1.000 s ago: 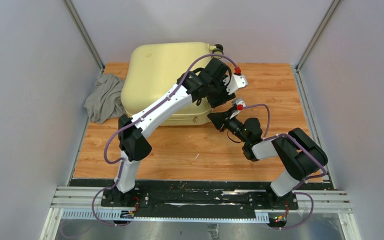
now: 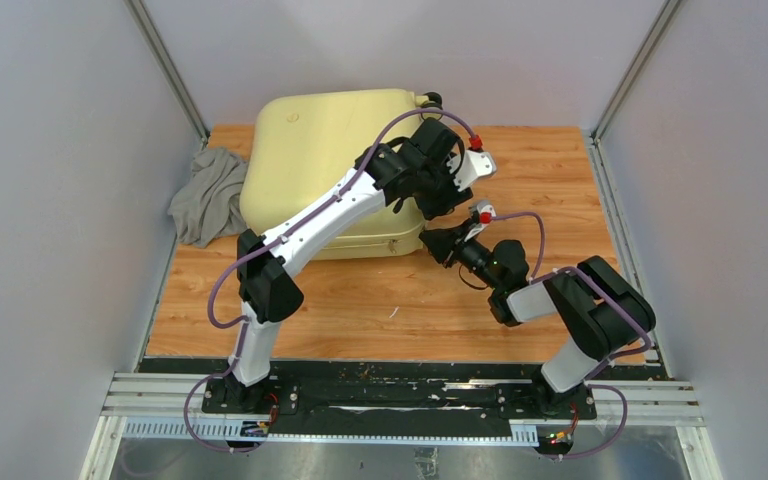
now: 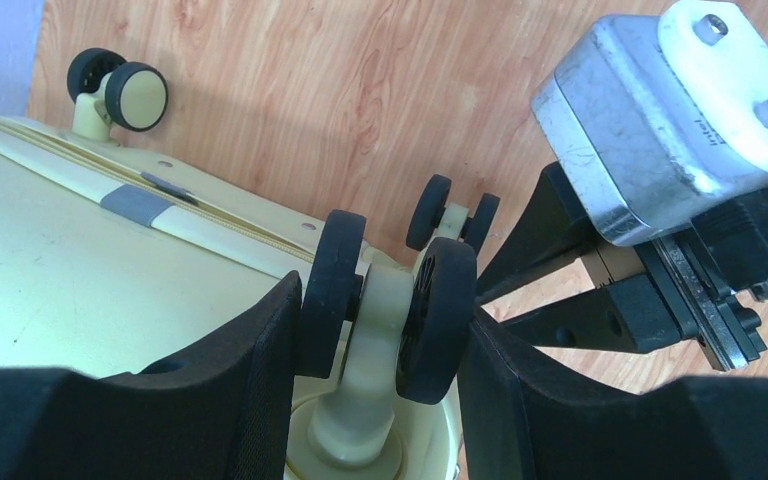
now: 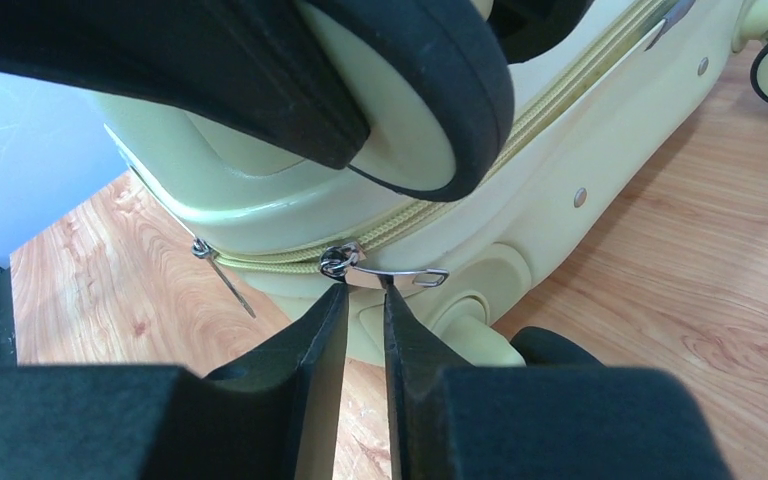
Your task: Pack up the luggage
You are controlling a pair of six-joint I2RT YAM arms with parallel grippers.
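Note:
A pale yellow suitcase [image 2: 335, 150] lies closed on the wooden table, its casters toward the right. My left gripper is shut on a black twin caster wheel [image 3: 438, 320] at the suitcase's near upper corner. Below it, at the zipped seam, my right gripper is open by only a narrow gap. A metal zipper pull [image 4: 400, 277] lies across its fingertips, close to or touching them; I cannot tell if it sits between them. A second zipper pull [image 4: 225, 272] hangs farther along the seam.
Grey cloth [image 2: 210, 195] lies crumpled left of the suitcase. Two other casters, the far one [image 3: 120, 90] and the lower one [image 3: 450, 215], stick out from the suitcase's wheel side. Bare table [image 2: 380, 310] shows in front and to the right. Both arms are close together at the near corner.
The suitcase has shifted slightly toward the front of the table. My right gripper has moved a little to the right and frontward. The left arm has hardly moved.

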